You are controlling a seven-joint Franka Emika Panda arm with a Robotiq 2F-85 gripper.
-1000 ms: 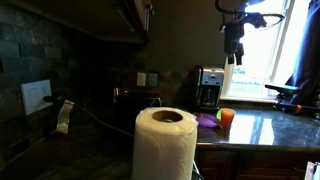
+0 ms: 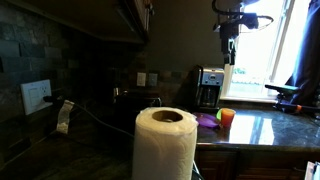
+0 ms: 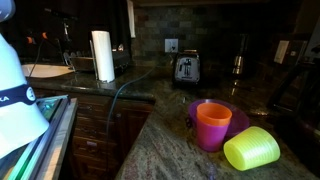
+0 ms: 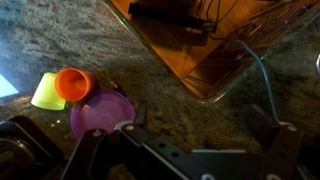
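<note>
High over the counter in exterior view 1 hangs my gripper (image 2: 229, 61), well above the cups and apart from them. In the wrist view the gripper is open, its dark fingers wide apart with nothing between them. An orange cup (image 4: 74, 84) stands beside a purple bowl (image 4: 101, 114). In exterior view 2 the orange cup (image 3: 212, 116) appears nested in a pink-purple cup (image 3: 210, 137). A yellow-green cup (image 3: 252, 149) lies on its side next to them. Exterior view 2 does not show the gripper.
A paper towel roll (image 2: 164, 145) stands close to the camera in exterior view 1. A coffee maker (image 2: 208, 86) is behind the bowl. A toaster (image 3: 187, 68) sits by the back wall, with a cable (image 3: 125, 90) across the counter. Bare counter (image 3: 160, 145) lies left of the cups.
My gripper has shifted slightly to the left in exterior view 1 since about a second ago. The cups and bowl have not visibly moved.
</note>
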